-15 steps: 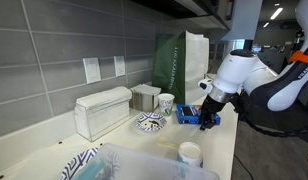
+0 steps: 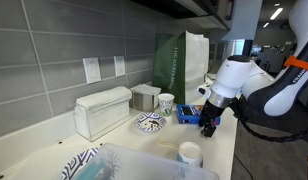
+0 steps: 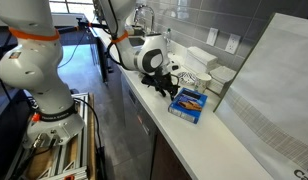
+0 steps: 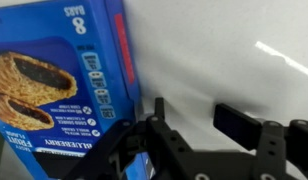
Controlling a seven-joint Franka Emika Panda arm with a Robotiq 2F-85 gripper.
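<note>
A blue snack-bar box (image 4: 56,85), printed with blueberry-filled bars, lies on the white counter (image 3: 201,143). It fills the left side of the wrist view, just left of my gripper. The dark fingers (image 4: 232,124) stand apart there, with pale surface showing between them. In exterior view 1 my gripper (image 2: 208,129) is low at the counter, in front of the box (image 2: 187,114). From the other side, the box (image 3: 187,105) appears beside the arm's end.
A white cup (image 2: 190,153) and a clear plastic bin (image 2: 139,163) stand nearer exterior view 1. Behind are a patterned bowl (image 2: 151,122), a patterned cup (image 2: 166,104), a metal canister (image 2: 145,97) and a white boxy object (image 2: 103,112). Exterior view 2 shows clear counter in front of the box.
Over the last second the arm has shifted a little in exterior view 1, its gripper staying low by the box. The other objects look unmoved.
</note>
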